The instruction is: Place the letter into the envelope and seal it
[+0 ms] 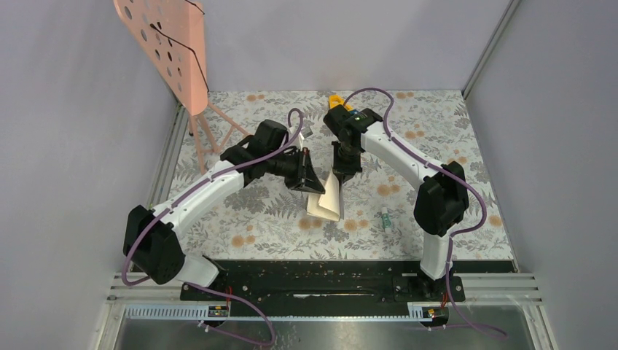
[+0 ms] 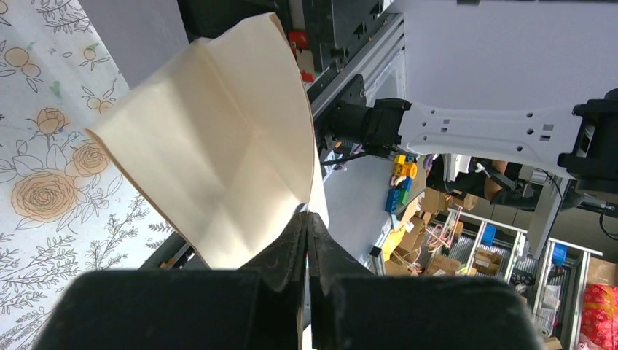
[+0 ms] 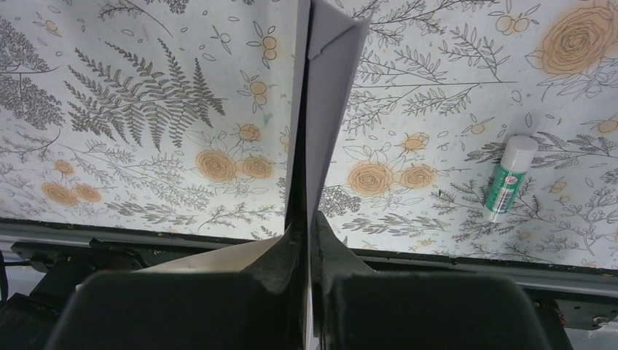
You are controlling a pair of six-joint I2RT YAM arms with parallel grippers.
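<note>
The cream folded letter (image 2: 211, 138) is up off the table, its edge pinched in my left gripper, which is shut on it. My right gripper is shut on the white envelope (image 3: 331, 109), which is pinched between its tips and shows a narrow dark gap between its walls. In the top view the letter (image 1: 325, 204) is right beside the envelope (image 1: 342, 200), on its left side. Whether any of the letter is inside the envelope I cannot tell. A green and white glue stick (image 3: 506, 182) lies to the right.
A yellow object (image 1: 336, 100) sits at the back edge, partly behind the right arm. A pink stand (image 1: 197, 117) occupies the back left. Floral-patterned table (image 1: 415, 200) is clear around the glue stick and on the left.
</note>
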